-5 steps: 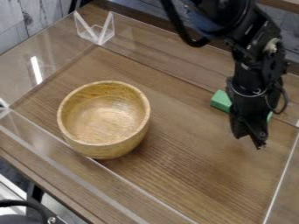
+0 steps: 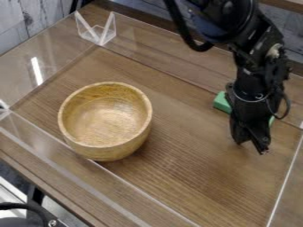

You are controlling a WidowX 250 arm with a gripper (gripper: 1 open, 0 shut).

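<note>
The black gripper (image 2: 251,140) hangs low over the wooden table at the right, its fingertips pointing down and shut, with nothing visible between them. Behind the wrist, a green object (image 2: 222,100) lies on the table, mostly hidden by the arm.
A round wooden bowl (image 2: 105,121) stands at the left of the table (image 2: 166,177), whose middle and front are clear. A clear plastic stand (image 2: 97,27) is at the back left. The table's right edge is close beside the arm.
The gripper has shifted very slightly, staying in front of the green object; the bowl is unmoved.
</note>
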